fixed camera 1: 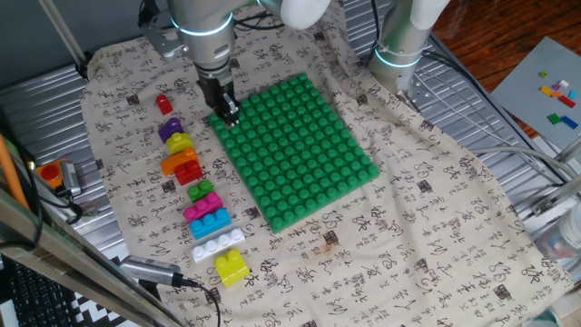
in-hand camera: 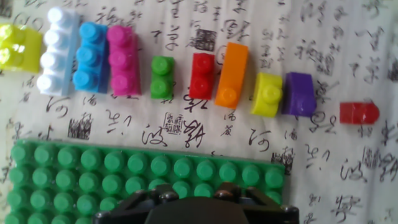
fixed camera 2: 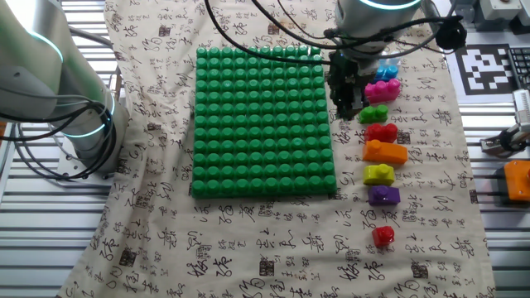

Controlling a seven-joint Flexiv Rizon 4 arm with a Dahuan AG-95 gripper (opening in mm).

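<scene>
A green studded baseplate (fixed camera 1: 295, 154) lies flat on the patterned cloth. Beside it runs a row of loose bricks: yellow (in-hand camera: 18, 48), white (in-hand camera: 59, 53), blue (in-hand camera: 91, 57), magenta (in-hand camera: 124, 61), green (in-hand camera: 162, 78), red (in-hand camera: 202, 76), orange (in-hand camera: 232, 74), a second yellow (in-hand camera: 268, 94), purple (in-hand camera: 300, 94) and a small red one (in-hand camera: 359, 112). Above the plate's edge nearest the row hangs my gripper (fixed camera 1: 231, 119), pointing down. No brick shows in its dark fingers (in-hand camera: 166, 195), but their spacing is unclear. In exterior view 2 the arm hides the row's far end.
A thin cable crosses over the plate in exterior view 2. A grey board with small bricks (fixed camera 1: 545, 91) lies off to the right. A metal device with a cable (fixed camera 1: 150, 270) sits by the cloth's edge. Bare cloth surrounds the plate's near side.
</scene>
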